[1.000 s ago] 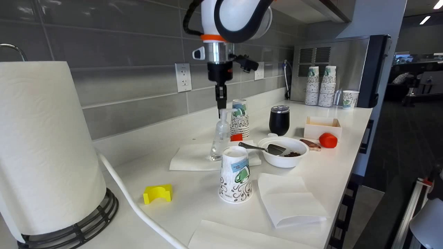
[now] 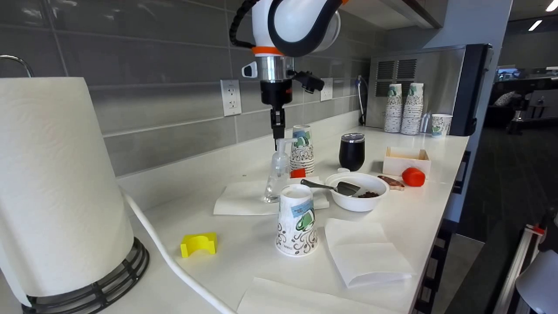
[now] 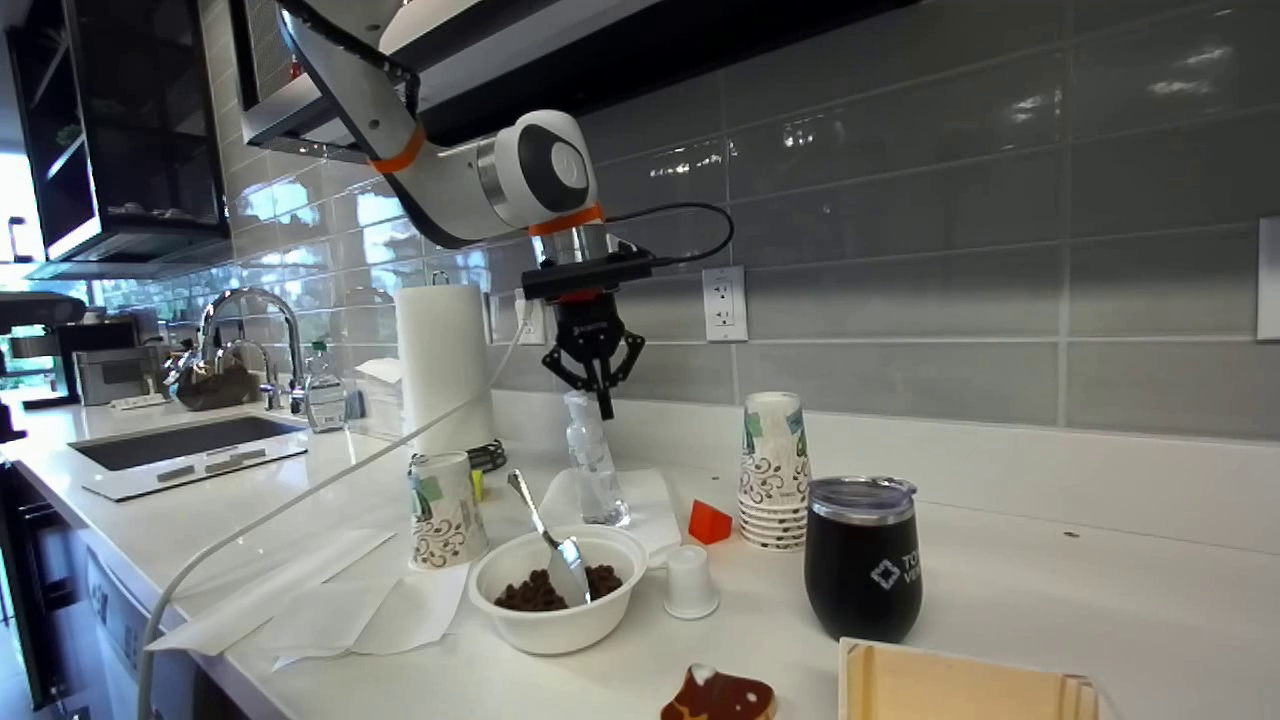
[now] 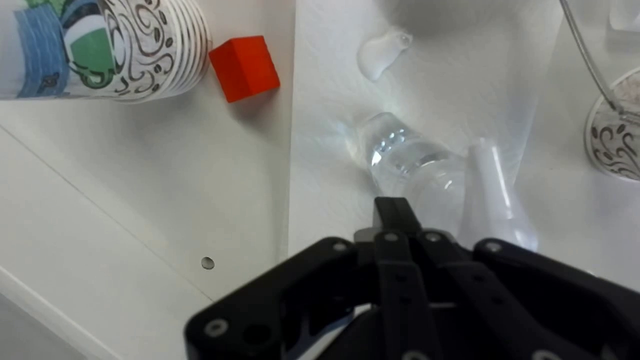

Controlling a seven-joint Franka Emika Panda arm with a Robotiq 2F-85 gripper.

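A clear pump bottle (image 2: 277, 175) with a whitish pump head stands on a white paper towel (image 2: 238, 199). My gripper (image 2: 277, 147) points down at the height of the pump head, on its wall side, with its fingers together and nothing showing between them. In exterior view 2 the fingertips (image 3: 607, 412) are just right of the pump top; whether they touch it I cannot tell. From the wrist, the shut gripper covers part of the bottle (image 4: 435, 180), and the pump head (image 4: 495, 198) lies to its right. A small white blob (image 4: 381, 55) sits on the towel.
Close by are stacked paper cups (image 3: 774, 468), a red block (image 3: 709, 522), an upturned cup (image 2: 297, 222) and a white bowl (image 3: 552, 630) with a spoon. Farther along stand a black tumbler (image 2: 352, 151) and a wooden box (image 2: 405, 165). Bare counter surrounds the yellow block (image 2: 199, 243).
My arm and gripper have come down very slightly beside the pump head. The bottle and the other things look unmoved.
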